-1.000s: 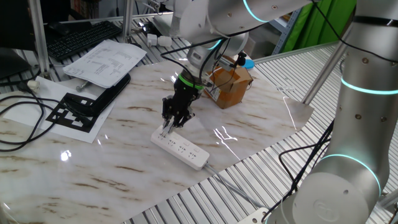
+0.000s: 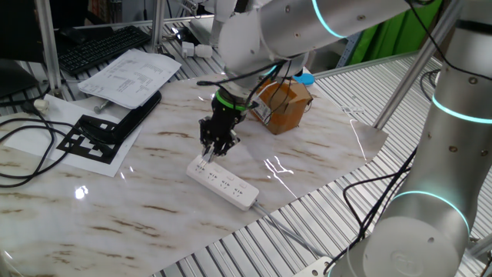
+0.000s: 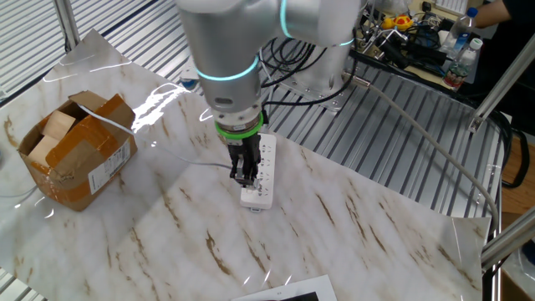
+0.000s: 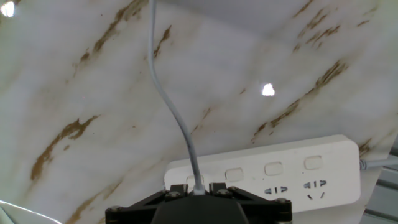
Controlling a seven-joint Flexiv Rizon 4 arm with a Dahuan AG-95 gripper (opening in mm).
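Note:
A white power strip (image 2: 223,185) lies on the marble-patterned table, its sockets facing up. My gripper (image 2: 207,158) points down at the strip's end farthest from its own cord, fingertips close over the sockets there. In the wrist view a grey cable (image 4: 169,102) runs down to a pale plug end (image 4: 198,190) between the black fingers, which are shut on it. The plug's lower part is hidden by the gripper, so whether its pins sit in a socket cannot be told. In exterior view 2 the strip (image 3: 266,167) is partly covered by the gripper.
An open cardboard box (image 2: 286,108) stands behind the gripper; the thin cable (image 3: 167,152) crosses from it. Papers (image 2: 131,77), a black-and-white marker sheet (image 2: 92,142) and a black cable (image 2: 50,146) lie at the left. The table in front of the strip is clear.
The wrist has swung slightly to the left in exterior view 1, leaving the gripper more upright. Its fingertips remain over the same end of the strip, which has not visibly moved.

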